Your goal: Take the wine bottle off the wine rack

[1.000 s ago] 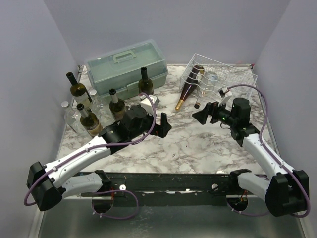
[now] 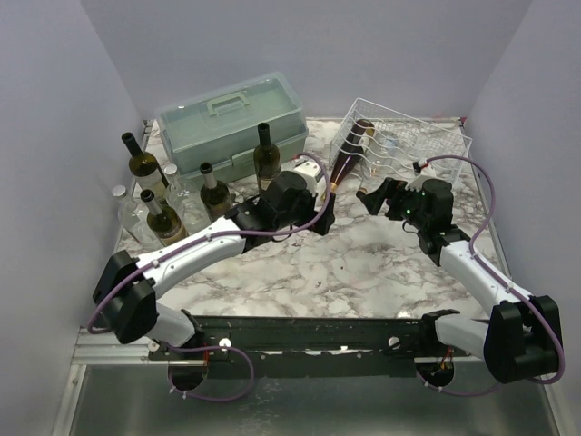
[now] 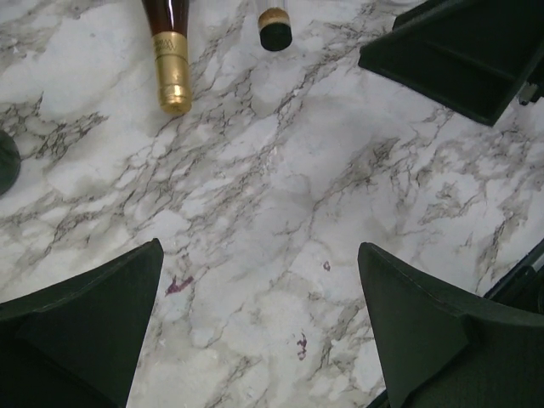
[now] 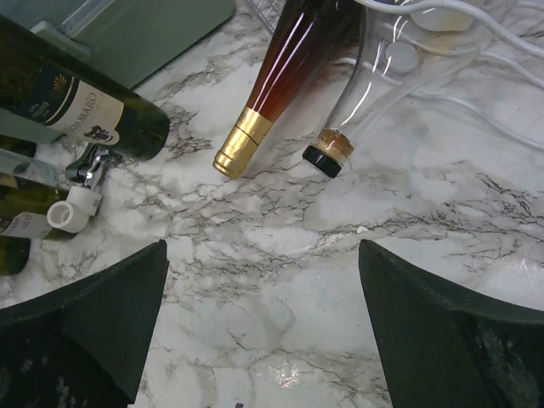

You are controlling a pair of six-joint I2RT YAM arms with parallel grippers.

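A white wire rack [image 2: 418, 127] at the back right holds a dark amber bottle with gold neck [image 2: 351, 145] and a clear corked bottle [image 4: 374, 102]. In the left wrist view the amber bottle's gold neck [image 3: 172, 72] and the clear bottle's cork [image 3: 274, 25] show at the top. My left gripper [image 2: 311, 211] stands open before the amber bottle's neck, nothing between its fingers. My right gripper [image 2: 390, 197] is open just to its right, before the rack, also empty; both bottles show ahead of it in the right wrist view.
Several green and clear bottles [image 2: 162, 218] stand at the left. A teal lidded box [image 2: 231, 118] sits at the back, a green bottle [image 2: 267, 163] before it. The front middle of the marble surface [image 2: 336, 272] is clear.
My left gripper has moved right and up in the top view, toward the amber bottle's neck. My right gripper has shifted slightly right. The bottles have not moved.
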